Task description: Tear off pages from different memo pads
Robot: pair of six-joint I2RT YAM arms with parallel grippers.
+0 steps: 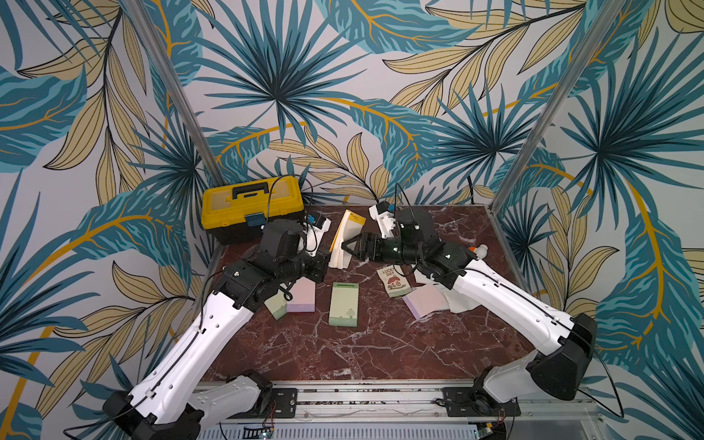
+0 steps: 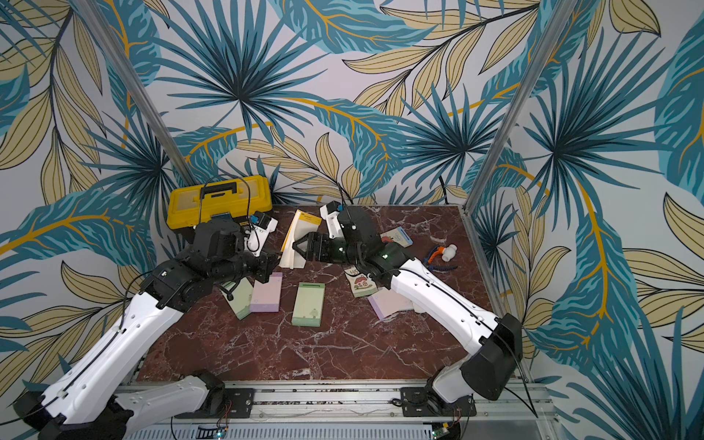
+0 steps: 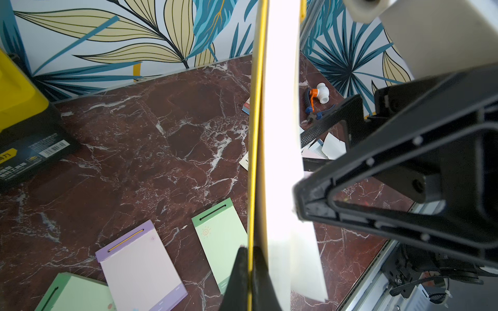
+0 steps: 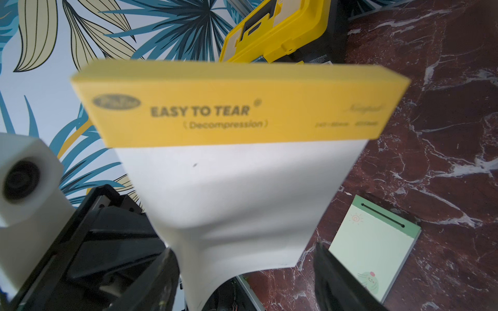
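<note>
Held up off the table is a memo pad with a yellow header [image 4: 243, 106] and white pages [image 4: 243, 176]. In the left wrist view it appears edge-on, and my left gripper is shut on its thin lower part. A white page splays from the pad at the lower end, its corner curling down in the right wrist view. My right gripper faces the pages with its fingers apart, one finger [image 4: 168, 277] beside the curled corner. Whether that finger touches the paper, I cannot tell. A green memo pad [image 1: 343, 304] lies below on the table.
A lilac-edged pad [image 3: 142, 264] and another green pad [image 3: 77, 295] lie to the left. A "Lucky Day" pad [image 1: 393, 281] and a pink pad [image 1: 425, 300] lie right. The yellow toolbox [image 1: 249, 201] stands back left. The table's front is bare.
</note>
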